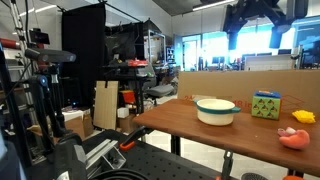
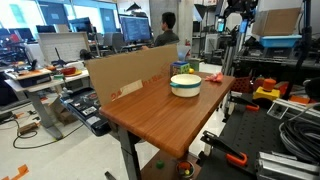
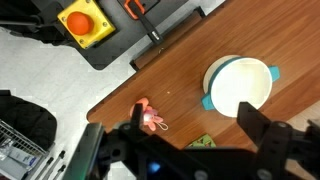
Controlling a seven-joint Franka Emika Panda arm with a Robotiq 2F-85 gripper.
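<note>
My gripper (image 1: 255, 40) hangs high above the table in exterior view 1, its fingers wide apart with nothing between them. A white bowl with teal handles (image 1: 215, 112) rests on the brown tabletop; from the wrist view the bowl (image 3: 240, 86) looks empty. To its right in exterior view 1 is a green block with a blue top (image 1: 266, 104). A pink toy (image 1: 295, 138) lies nearer the table's right front edge, and the wrist view shows this toy (image 3: 150, 115) with small limbs. Behind it sits a small yellow object (image 1: 303, 116).
A tan panel (image 2: 140, 75) stands along the table's far side. Bare wood (image 2: 165, 115) fills the near end of the table. Beside the table is a dark base surface, where an orange button on a yellow box (image 3: 79, 23) and a clamp with orange handles (image 3: 133, 8) appear.
</note>
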